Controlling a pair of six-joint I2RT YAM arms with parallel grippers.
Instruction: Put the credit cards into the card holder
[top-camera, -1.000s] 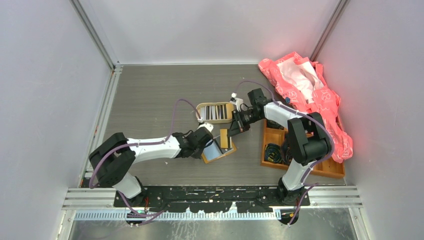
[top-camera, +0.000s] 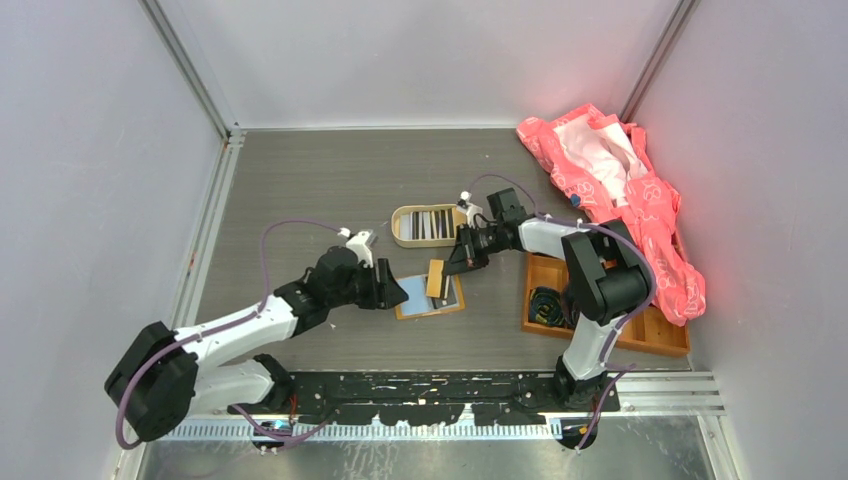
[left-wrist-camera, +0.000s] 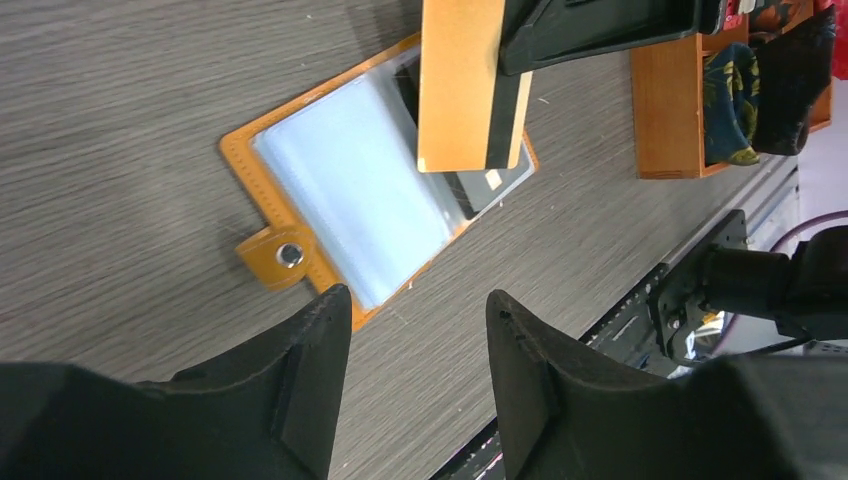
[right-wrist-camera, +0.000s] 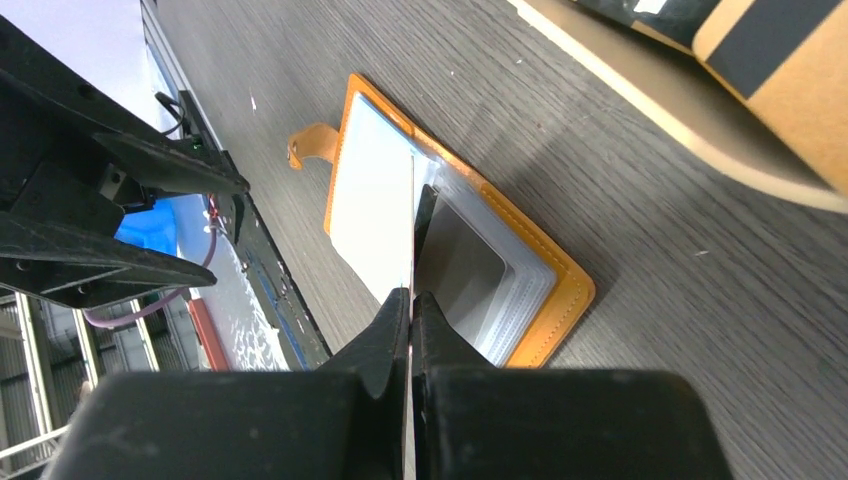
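Observation:
An orange card holder (top-camera: 418, 298) with clear sleeves (left-wrist-camera: 350, 180) lies open on the table, a dark card (right-wrist-camera: 455, 265) in its right side. Above it, my right gripper (top-camera: 450, 262) is shut on a yellow card with a dark stripe, seen edge-on in the right wrist view. My left gripper is left of the holder, its fingers parted with nothing between them. A tan tray (top-camera: 400, 225) of several cards stands behind the holder.
A wooden box (top-camera: 640, 342) with cables stands at the right, under a pink bag (top-camera: 660, 240). The table left of the tray is clear.
My left gripper has drawn back to the left from the holder. The holder has shifted slightly left, and my right gripper with the card has moved slightly left too.

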